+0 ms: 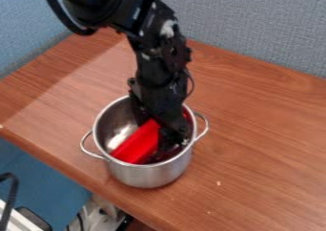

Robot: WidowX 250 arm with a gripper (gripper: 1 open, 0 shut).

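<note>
A steel pot (148,175) with two side handles stands near the front-left edge of the wooden table. A red object (136,143) lies inside it, with only the pot's shiny bare steel beside it at the left. The black gripper (166,137) reaches down into the pot at its right half, next to the red object. Its fingertips are dark and partly hidden, so what is between them cannot be made out.
The wooden table (265,149) is bare to the right and behind the pot. Grey-blue walls stand at the back and left. Cables and clutter lie below the front-left table edge.
</note>
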